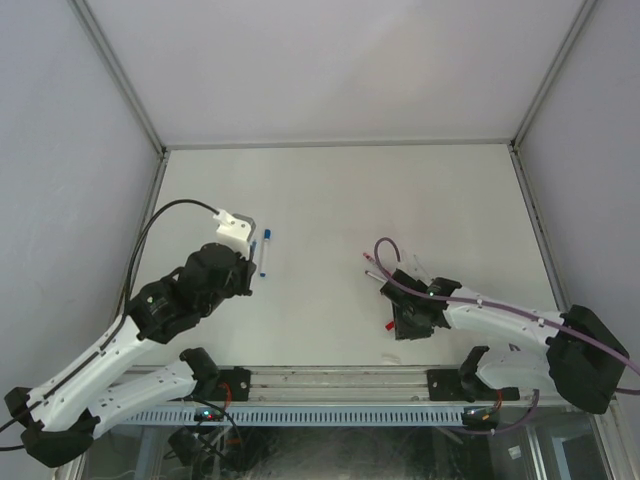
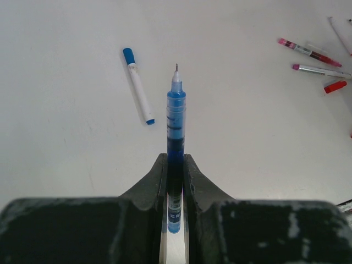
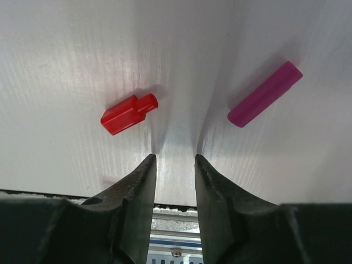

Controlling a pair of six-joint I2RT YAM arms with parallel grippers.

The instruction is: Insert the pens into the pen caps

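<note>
My left gripper is shut on a transparent blue pen [image 2: 176,124], gripped at its lower half with its bare metal tip pointing up in the left wrist view. In the right wrist view, my right gripper is part open above the table, its gap empty. A red cap [image 3: 125,114] lies ahead and left of its fingertips, and a purple cap [image 3: 265,94] lies ahead and right. Neither is touched. Pink and white pens lie at the right of the left wrist view, including one with a magenta end [image 2: 319,70], near another red cap [image 2: 335,86].
A white marker with blue ends [image 2: 138,88] lies beside the held pen on the table. Between the two arms, the middle of the table [image 1: 320,260] is bare. The table's front rail [image 1: 330,380] runs close to the right gripper.
</note>
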